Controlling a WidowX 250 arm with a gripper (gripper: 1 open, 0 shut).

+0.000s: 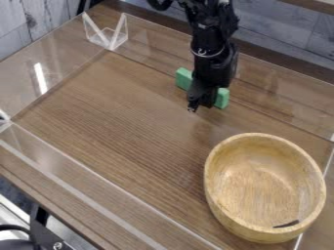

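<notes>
My black gripper (198,99) reaches down from the top of the camera view to a green object (221,99) lying on the wooden table (117,137). The wrist and fingers cover much of the object's middle. The dark fingertips sit at its near, left side. Whether anything is between them is too small and dark to tell.
A large tan round bowl (264,181) stands at the lower right. A clear plastic V-shaped item (107,31) is at the upper left. The table's left and centre are clear, with a wall along the back.
</notes>
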